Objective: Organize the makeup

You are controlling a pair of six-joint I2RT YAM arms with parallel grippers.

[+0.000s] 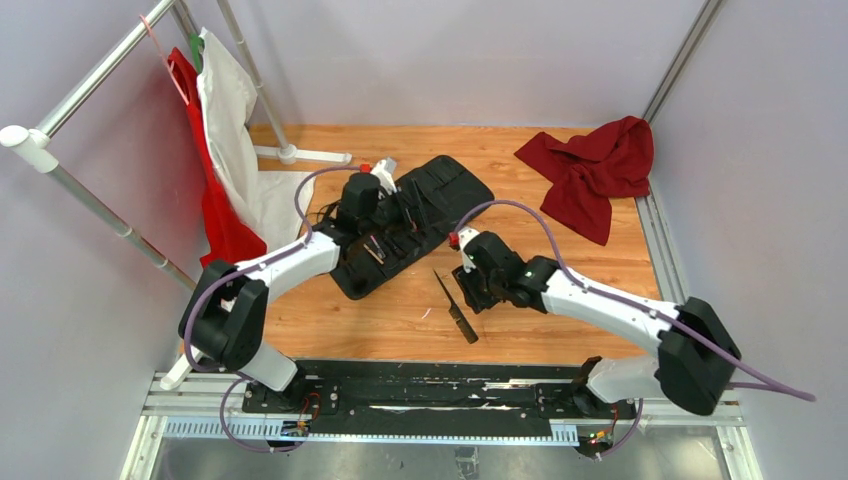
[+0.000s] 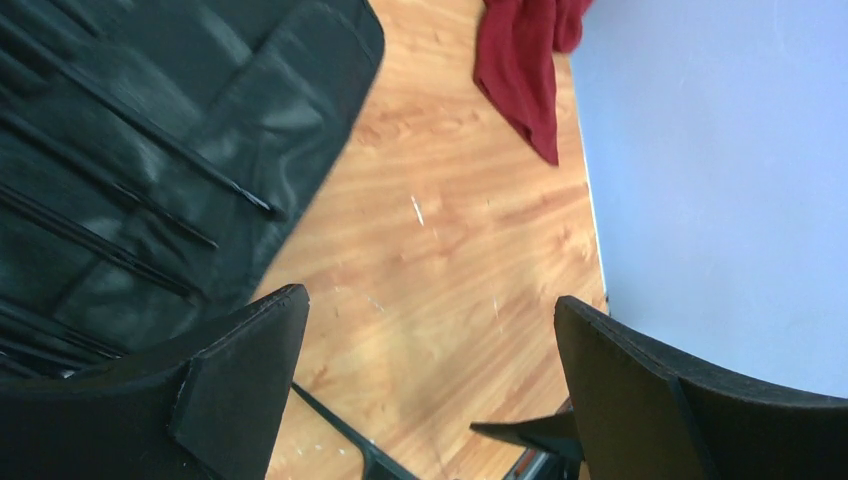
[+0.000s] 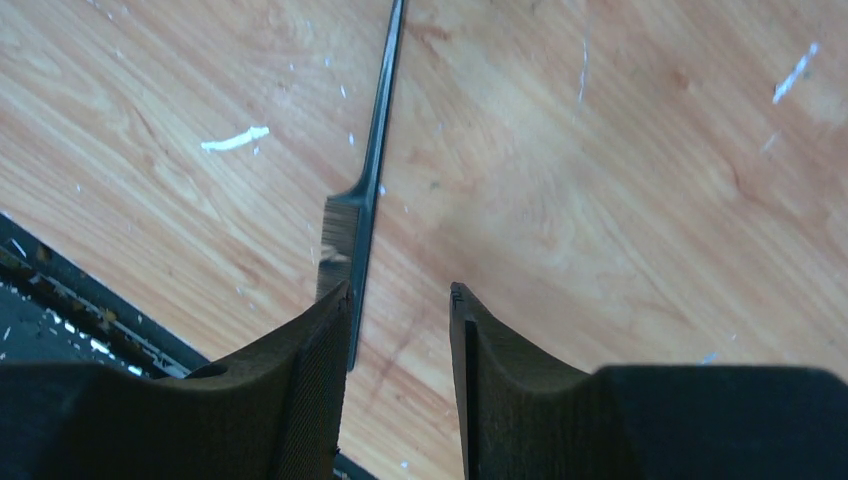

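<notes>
A black comb (image 1: 463,324) with a long thin tail lies on the wooden table, in front of the unrolled black makeup roll (image 1: 455,185). In the right wrist view only some of the toothed part of the comb (image 3: 367,200) shows, the rest hidden behind the left finger. My right gripper is part open above the table, just right of the comb, with bare wood and the comb's end visible between its fingers. Over the middle of the roll hangs my left gripper, wide open and empty. Slim tools (image 1: 374,248) sit in the roll's pockets; the left arm hides some of it.
A crumpled dark red cloth (image 1: 590,170) lies at the back right. On the left stands a white rack (image 1: 90,85) with red and white cloths hanging. Bare table (image 1: 560,335) lies right of the comb.
</notes>
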